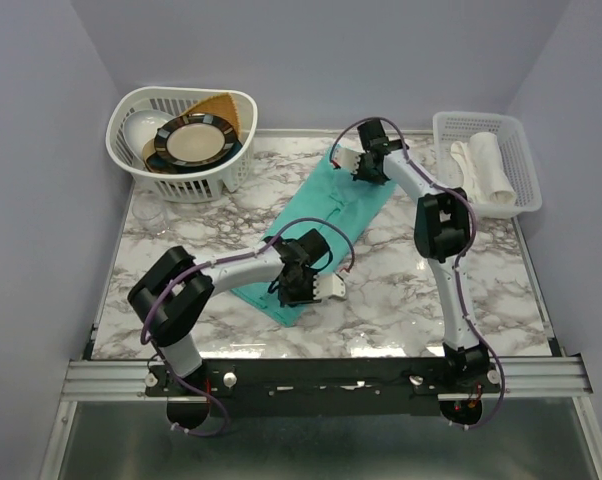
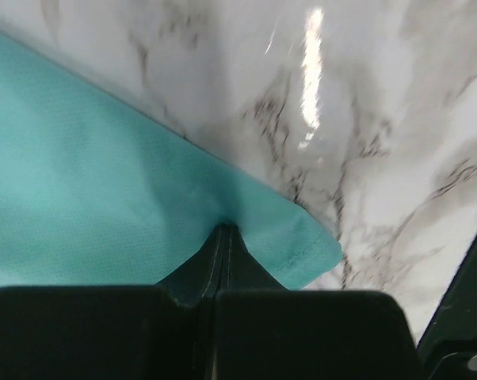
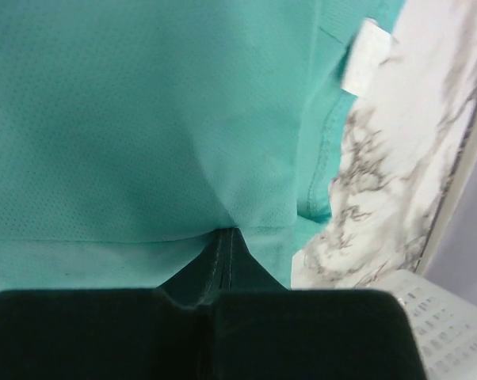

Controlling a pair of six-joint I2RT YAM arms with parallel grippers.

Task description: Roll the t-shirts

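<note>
A teal t-shirt [image 1: 326, 215], folded into a long strip, lies slanted across the marble table. My left gripper is shut, its tips down against the cloth near the shirt's front corner [image 2: 314, 257]. Toward the far end of the strip, my right gripper is also shut, with its tips against the fabric at a fold line. Whether any cloth is pinched between either pair of fingers cannot be made out. A white tag [image 3: 367, 57] shows on the shirt's edge in the right wrist view.
At the back left, a white basket [image 1: 231, 182] holds plates and a tan item. Another white basket [image 1: 443, 140] at the back right contains rolled white cloth [image 1: 493, 165]. A clear glass [image 1: 151, 212] stands at the left. The front right of the table [image 1: 401, 310] is bare.
</note>
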